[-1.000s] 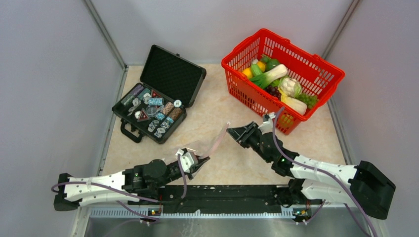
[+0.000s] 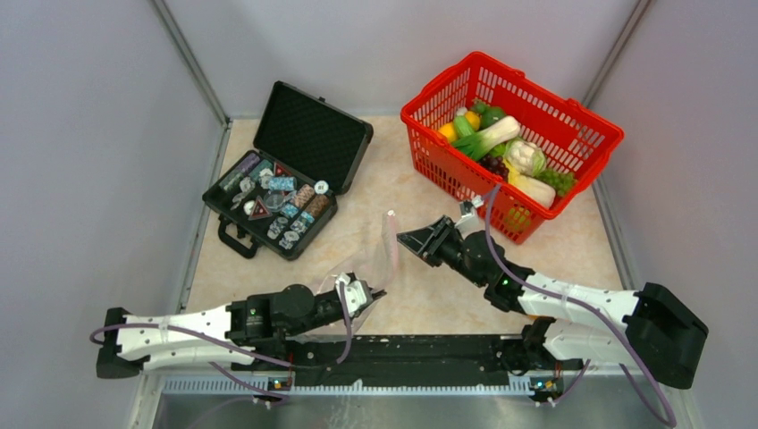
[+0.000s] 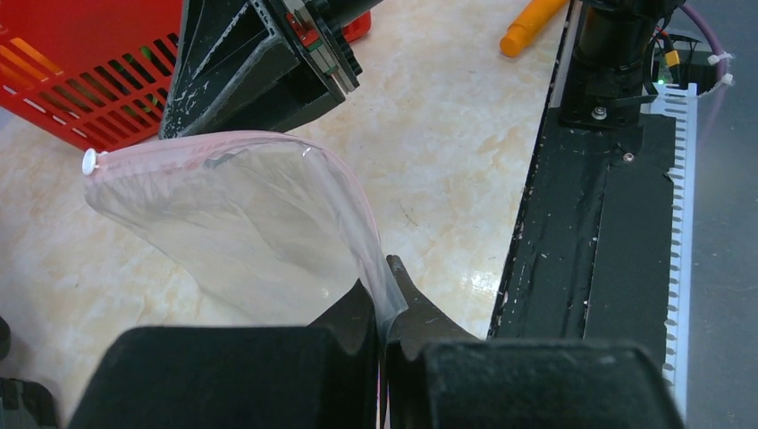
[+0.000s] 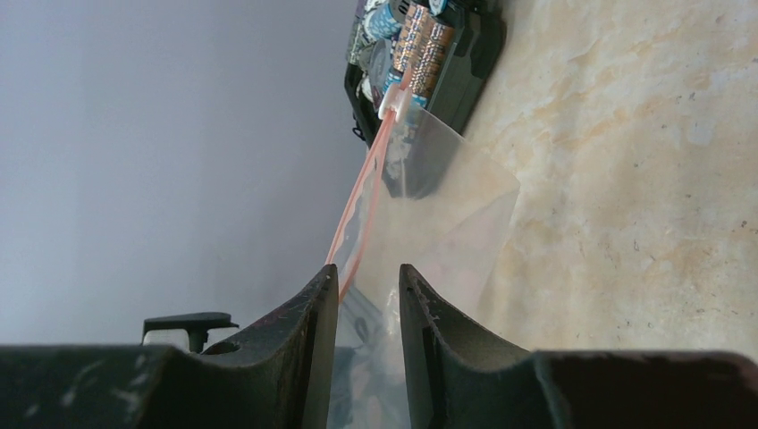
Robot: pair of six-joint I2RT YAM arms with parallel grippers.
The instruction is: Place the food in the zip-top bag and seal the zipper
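A clear zip top bag (image 3: 241,214) with a pink zipper edge and a white slider (image 3: 90,162) at one end stands above the table. My left gripper is shut on the bag's other top end, the film pinched between its fingertips. My right gripper stands partly open. Through its gap the bag (image 4: 429,232) shows, and the pink edge passes close to one fingertip (image 4: 325,279). Whether it touches is unclear. No food can be made out in the visible part of the bag. An orange rod-shaped item (image 3: 532,27) lies on the table.
At the back right, a red basket (image 2: 438,161) holds several vegetables and fruits. An open black case (image 2: 308,134) with small coloured items sits at the back left. Between them the table (image 2: 380,165) is bare.
The bag's slider end has swung leftward and slightly up in the top view. My right gripper has moved left along with it, while the left gripper has shifted slightly right and down.
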